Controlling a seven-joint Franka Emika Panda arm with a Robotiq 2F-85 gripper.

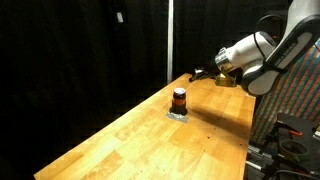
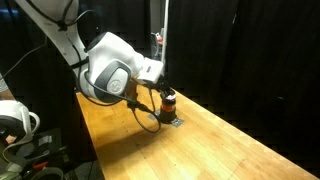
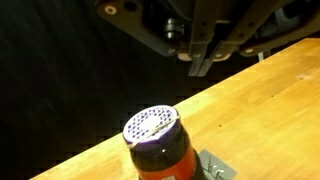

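A dark jar with an orange-red label (image 3: pixel 176 166) and a pale, purple-rimmed lid (image 3: pixel 152 123) stands upright on the wooden table. In the first exterior view the jar (image 1: pixel 179 101) is near the middle of the table, on or beside a small grey flat piece (image 1: pixel 177 116). My gripper is shut, with nothing showing between its fingers. It hangs above the table, apart from the jar; from the first exterior view the gripper (image 1: pixel 194 78) is up and to the right of the lid. In the second exterior view the jar (image 2: pixel 168 106) is partly behind the arm.
The wooden table (image 1: pixel 110 145) has wide free room on the jar's left and in front. A black curtain (image 1: pixel 80 60) hangs behind. A dark stand with cables (image 1: pixel 293 148) is beyond the table's right edge.
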